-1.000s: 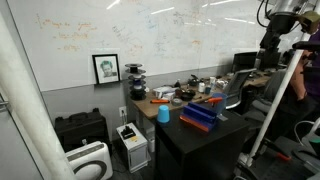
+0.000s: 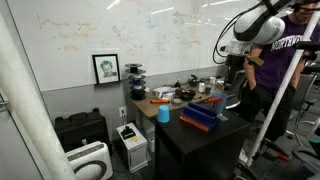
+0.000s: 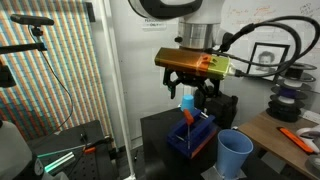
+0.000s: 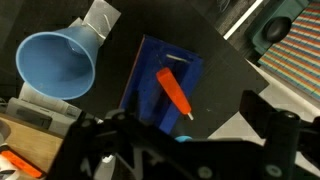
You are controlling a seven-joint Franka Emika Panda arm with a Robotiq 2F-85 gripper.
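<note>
A blue open box (image 3: 178, 143) stands on a black table. In it lies a tool with an orange handle (image 4: 174, 90), probably a screwdriver; its handle leans up over the rim in the exterior views. My gripper is open above the box, its two dark fingers far apart with nothing between them. The orange handle shows ahead of that gap in the wrist view. Beside the box is a blue cup (image 3: 235, 153), which also appears at the upper left of the wrist view (image 4: 57, 65).
A wooden table (image 3: 276, 137) with clutter adjoins the black one, an orange-handled item (image 3: 298, 139) among it. A light-blue object (image 3: 187, 102) shows behind the box. Someone in a purple shirt (image 2: 299, 38) is at the right. Black tabletop (image 3: 160, 124) is bare left of the box in the second exterior view.
The arm has come in from the upper right, leftward toward the box. The box, tool and cup have stayed put.
</note>
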